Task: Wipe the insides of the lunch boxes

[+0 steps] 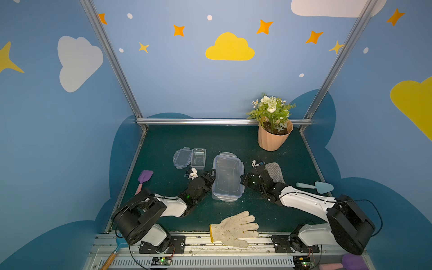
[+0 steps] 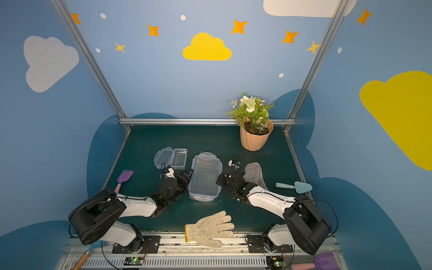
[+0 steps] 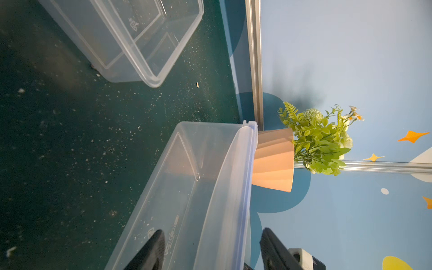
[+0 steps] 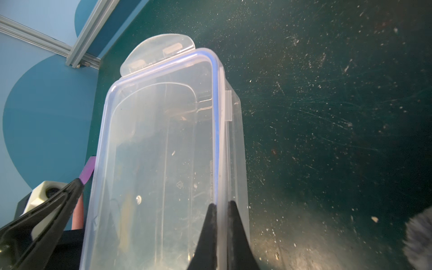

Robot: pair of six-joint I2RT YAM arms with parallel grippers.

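The large clear lunch box [image 1: 227, 196] stands in the middle of the table with its translucent lid [image 1: 228, 173] lying over it. Blue sealing shows along the lid's rim in the right wrist view. At the box's right side, my right gripper is shut on the lid's thin edge. My left gripper stands open at the left side, with the box and lid edge in view between its spread fingers. Farther back on the left sits the small lunch box [image 1: 198, 158], uncovered and empty, beside its lid [image 1: 182, 158].
A grey cloth [image 1: 274, 172] lies just right of my right gripper. The white glove [image 1: 235, 228] lies at the front edge. A flower pot [image 1: 273, 137] stands back right; a purple spatula [image 1: 145, 175] and a light blue one [image 1: 323, 187] lie at the sides.
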